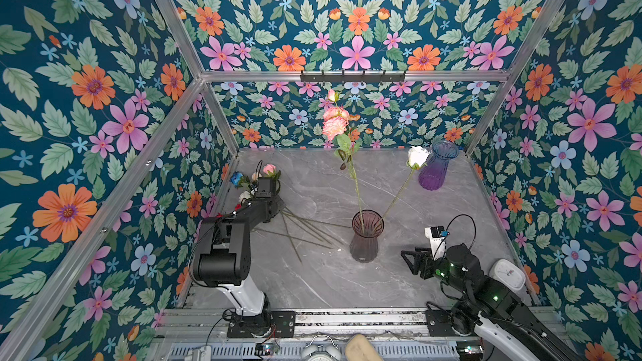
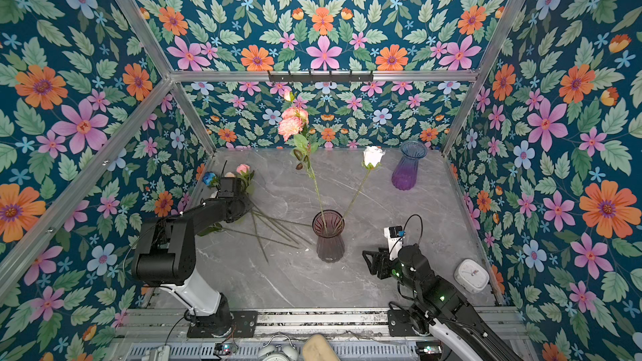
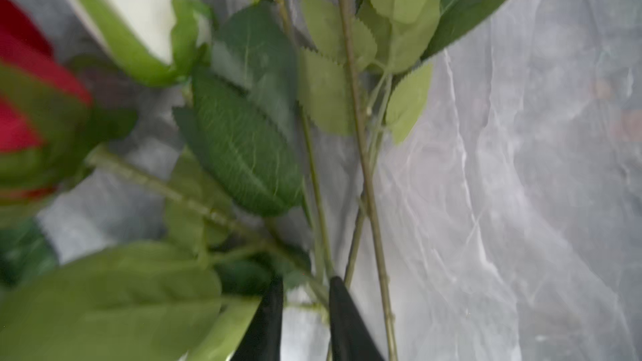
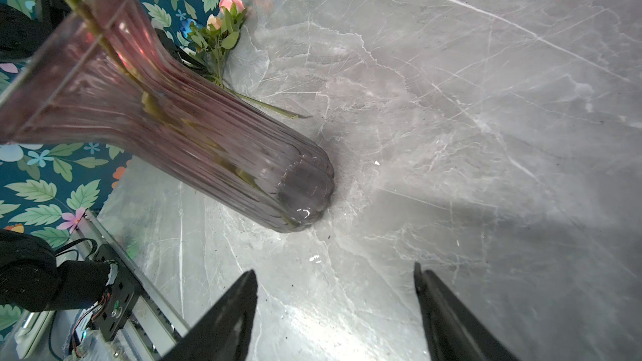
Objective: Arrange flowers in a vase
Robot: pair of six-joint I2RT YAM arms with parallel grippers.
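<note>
The fluted dark-mauve vase (image 1: 365, 252) stands upright mid-table, holding a tall pink flower (image 1: 335, 122) and a leaning white rose (image 1: 417, 156). Loose flowers lie at the left, with stems (image 1: 304, 224) fanning toward the vase. In the left wrist view, a red rose (image 3: 23, 100), a white rose (image 3: 137, 10) and leafy stems fill the left and centre. My left gripper points down at these stems, its fingers a little apart; a stem shows between them, apparently not clamped. My right gripper is open and empty, right of the vase.
A blue-purple vase (image 1: 438, 165) stands at the back right. A white square object (image 1: 508, 274) lies by the right edge. Bare tabletop (image 1: 307, 287) shows in front of the vase.
</note>
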